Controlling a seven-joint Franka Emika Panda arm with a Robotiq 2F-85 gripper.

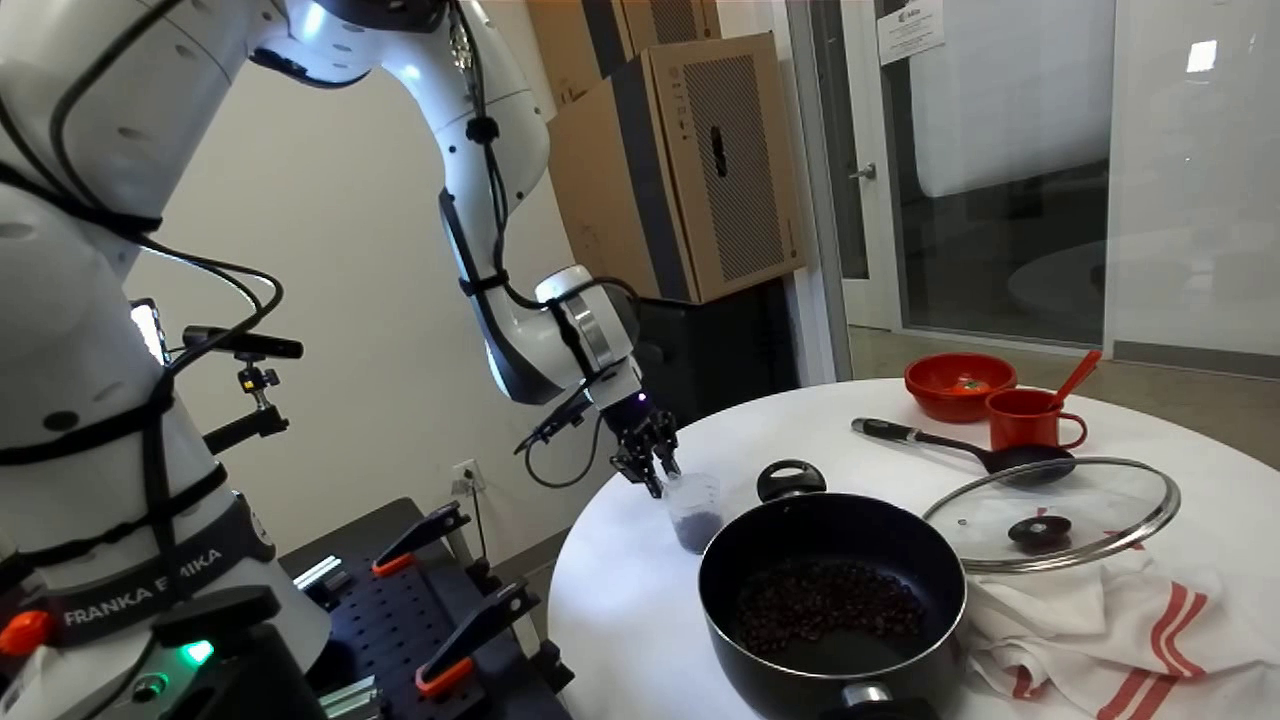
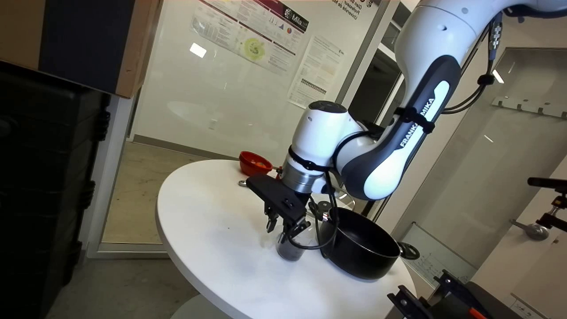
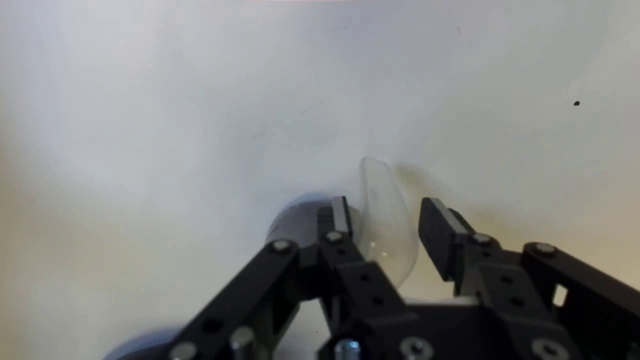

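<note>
A clear plastic cup (image 1: 696, 528) with dark contents in its lower part stands upright on the white table, left of the black pot. My gripper (image 1: 663, 479) is tilted down at its rim, its fingers part open. In the wrist view, the near wall of the cup (image 3: 388, 237) lies between the two fingers, with a visible gap on the right side. One finger reaches inside the cup's mouth and the other is outside. From the second exterior view, the cup (image 2: 289, 250) sits below the gripper, partly hidden by a cable.
The black pot (image 1: 828, 516) holding dark beans stands close beside the cup. Further right are a glass lid (image 1: 1122, 510), a striped towel (image 1: 1152, 630), a black spoon (image 1: 924, 439), a red mug (image 1: 1020, 420) and a red bowl (image 1: 942, 402). Bare table (image 2: 212, 223) lies on the cup's other side.
</note>
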